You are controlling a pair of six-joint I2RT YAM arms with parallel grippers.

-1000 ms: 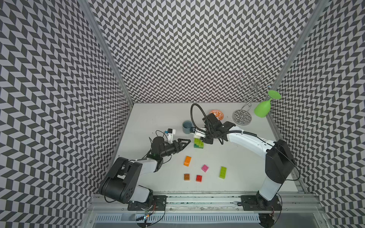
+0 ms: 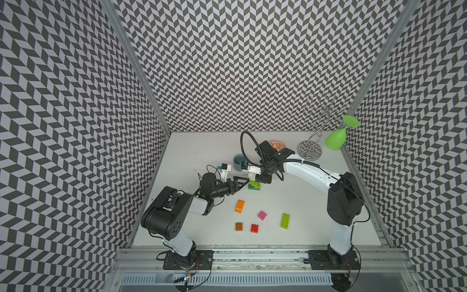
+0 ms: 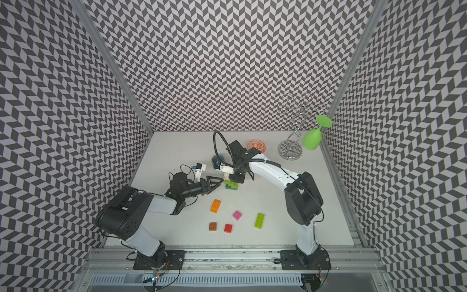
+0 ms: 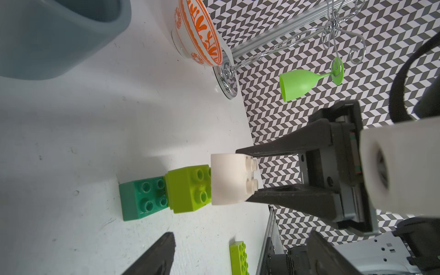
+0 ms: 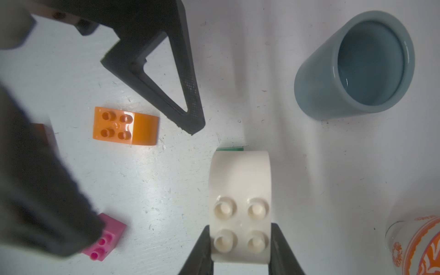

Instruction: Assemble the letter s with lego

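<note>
My right gripper is shut on a white curved brick (image 5: 239, 206), held above a light-green brick (image 4: 185, 188) that sits on top of a teal brick (image 4: 142, 197) on the table. My left gripper (image 3: 221, 180) stands open just left of these bricks, nothing between its fingers. Loose on the table are an orange brick (image 5: 126, 126), a pink brick (image 3: 237, 214), a red brick (image 3: 228, 227), a brown brick (image 3: 212, 226) and a longer lime brick (image 3: 259, 220).
A blue-grey cup (image 5: 353, 64) stands behind the green bricks, with an orange-patterned bowl (image 4: 197, 32) further back. A metal stand (image 3: 290, 150) holding a green goblet (image 3: 311, 138) is at the back right. The front-left and far-left table areas are mostly clear.
My left gripper has moved right toward the green bricks. The right arm has shifted slightly left, carrying the white brick.
</note>
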